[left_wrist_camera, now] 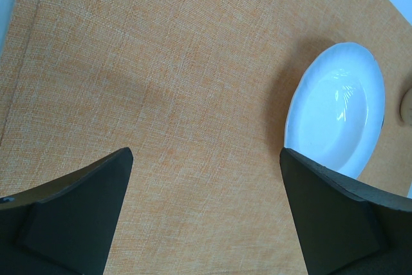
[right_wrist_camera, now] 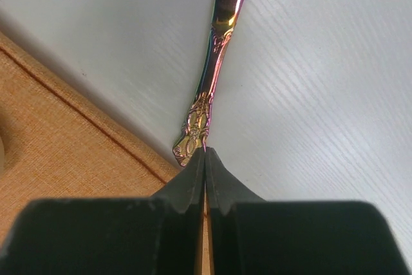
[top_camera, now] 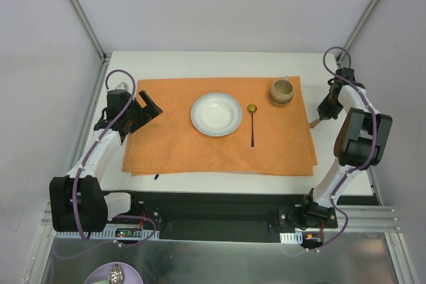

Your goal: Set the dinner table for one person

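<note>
In the right wrist view a shiny, purple-gold knife (right_wrist_camera: 210,62) lies on the white table, its ornate handle end beside the placemat's edge. My right gripper is shut with nothing between its fingers; the tips meet just past the handle end, which is outside them. From above, that gripper (top_camera: 326,112) is right of the orange placemat (top_camera: 180,154). A white plate (top_camera: 216,114) sits mid-placemat, with a gold spoon (top_camera: 252,124) to its right and a beige mug (top_camera: 281,91) at the upper right. Over the placemat's left part, my left gripper stands open and empty.
Bare white table (top_camera: 213,62) runs behind the placemat. A purple bowl (top_camera: 100,275) holding a metal utensil is at the bottom edge of the top view, off the table. The placemat's left and lower areas are clear.
</note>
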